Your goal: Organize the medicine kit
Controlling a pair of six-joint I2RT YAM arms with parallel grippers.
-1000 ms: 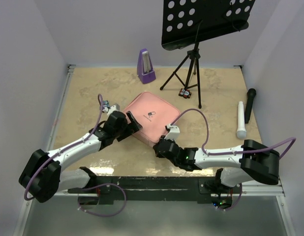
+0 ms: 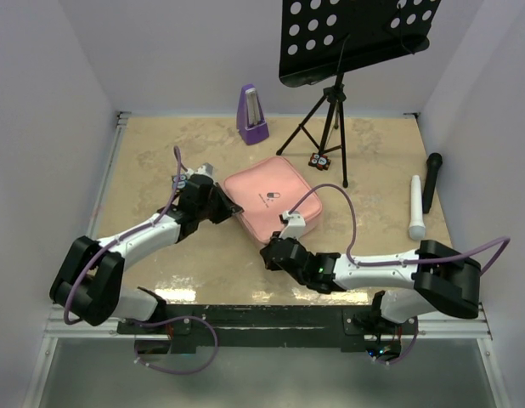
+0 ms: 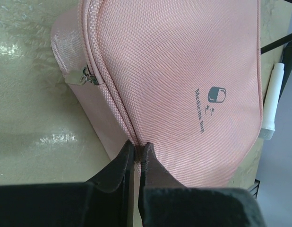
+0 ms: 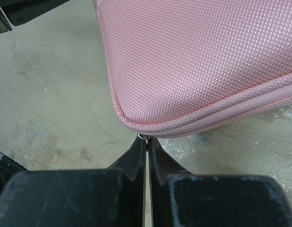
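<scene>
The pink medicine bag (image 2: 275, 183) sits at the middle of the table, lid down, its printed logo facing up. My left gripper (image 2: 234, 209) is shut on the bag's piped edge at its left side; in the left wrist view the seam runs into the fingertips (image 3: 140, 147), with a zipper pull (image 3: 89, 75) farther along that edge. At the bag's front corner my right gripper (image 2: 278, 241) is shut; in the right wrist view a small shiny piece, likely a zipper pull, shows at its fingertips (image 4: 147, 141).
A music stand (image 2: 335, 102) and purple metronome (image 2: 251, 115) stand behind the bag. A black microphone (image 2: 431, 183) and white cylinder (image 2: 416, 206) lie at the right. A small object, partly hidden by the left arm, sits at the left. The front left is fairly clear.
My left gripper has moved toward the back, shutting on the bag's edge. The bag has shifted slightly back and right. The right gripper has moved very little.
</scene>
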